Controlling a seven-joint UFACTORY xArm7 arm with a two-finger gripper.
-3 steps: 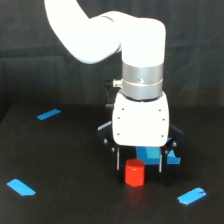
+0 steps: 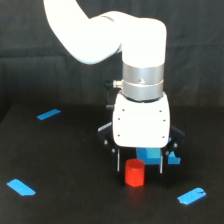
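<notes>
A small red block (image 2: 134, 172) is on the black table, below the white hand of the arm. My gripper (image 2: 139, 172) points down over it, with one finger (image 2: 118, 160) seen to the left of the block and the other to its right. The fingers stand apart, and a dark gap shows between the block and each of them. Behind the hand sits a blue object (image 2: 150, 156), partly hidden by it.
Strips of blue tape lie flat on the table: one at the far left (image 2: 49, 114), another at the near left (image 2: 21, 187), a third at the near right (image 2: 191, 196). Bare black surface stretches across the left side. A dark curtain (image 2: 200, 60) hangs behind.
</notes>
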